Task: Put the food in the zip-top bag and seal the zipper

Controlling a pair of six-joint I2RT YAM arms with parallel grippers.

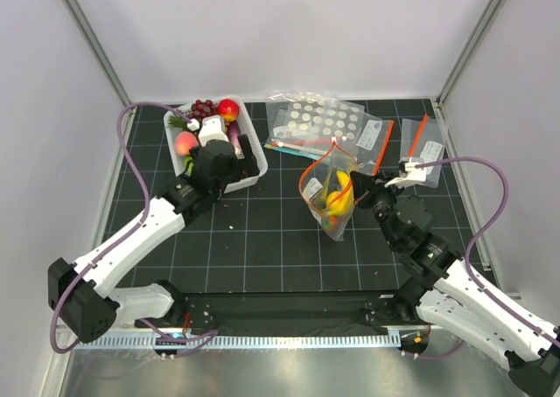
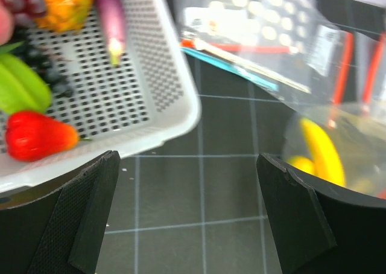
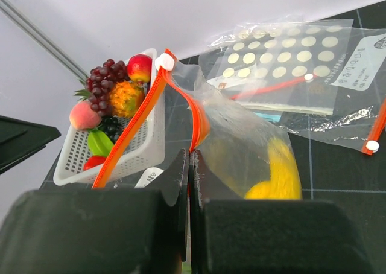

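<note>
A zip bag (image 1: 325, 200) with orange zipper holds yellow food and something red and green. My right gripper (image 1: 360, 185) is shut on its open edge; in the right wrist view the orange zipper (image 3: 129, 138) rises above the fingertips (image 3: 184, 177). My left gripper (image 1: 241, 159) is open over the white basket (image 1: 251, 177); in the left wrist view nothing is between its fingers. The basket holds grapes (image 3: 102, 87), a peach (image 3: 83, 117), a red pepper (image 2: 33, 135), a green item (image 2: 21, 84) and an eggplant (image 2: 110, 17), among other food.
Flat empty bags (image 1: 324, 126) with colored zippers lie at the back center, and another (image 1: 420, 152) at the back right. The black tiled mat (image 1: 271, 248) is clear at the front.
</note>
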